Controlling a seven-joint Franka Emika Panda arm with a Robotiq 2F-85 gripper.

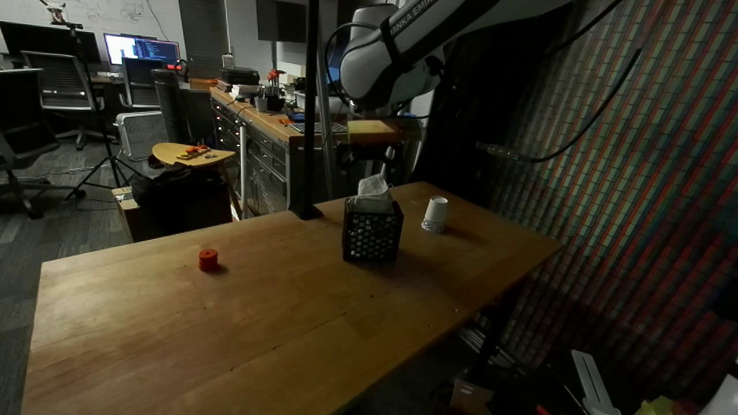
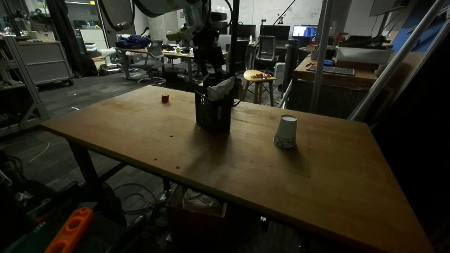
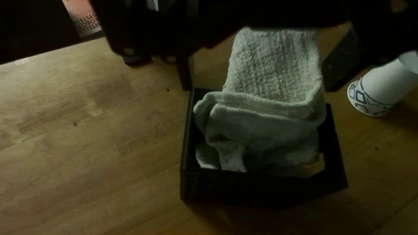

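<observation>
A black perforated basket (image 1: 371,235) stands upright on the wooden table. A pale cloth (image 3: 274,66) is bunched inside it, with one end rising above the rim. Directly over the basket is my gripper (image 1: 366,160), its fingers spread. In the wrist view, one finger (image 3: 184,70) shows left of the cloth and the other finger (image 3: 343,62) right of it, with visible gaps beside the cloth. A white paper cup (image 2: 285,131) rests upside down on the table beside the basket. Farther along the tabletop sits a small red stack of discs (image 1: 208,260).
Much of the wooden table (image 1: 173,332) is bare, especially toward its front and left. A dark vertical pole (image 1: 311,110) rises at the table's back edge near the basket. The room is dim.
</observation>
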